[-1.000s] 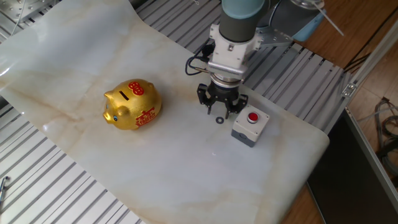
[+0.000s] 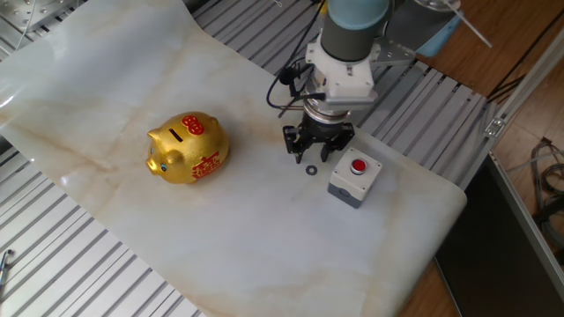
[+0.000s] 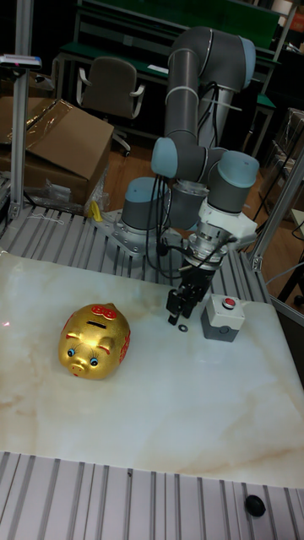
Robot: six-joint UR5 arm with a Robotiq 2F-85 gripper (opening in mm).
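Note:
A gold piggy bank (image 2: 189,150) with red markings and a dark slot on top rests on the marbled sheet. In exterior view 2 a small dark ring (image 2: 311,170) lies flat on the sheet, left of the button box. My gripper (image 2: 312,160) points down just behind that ring, its two fingertips spread apart and nothing visible between them. Seen in exterior view 3, the ring (image 3: 183,328) is close beside the fingertips of the gripper (image 3: 179,319), and the pig (image 3: 93,342) stands well to the left.
A grey-and-white box with a red button (image 2: 358,165) stands close to the gripper's right side. Marbled sheet (image 2: 264,255) is clear towards the front. A round black object (image 3: 255,505) sits on the slatted table's front part.
The gripper has turned and shifted slightly to the right, its wrist tilting. It was open before too. Ring, pig and button box have stayed in place.

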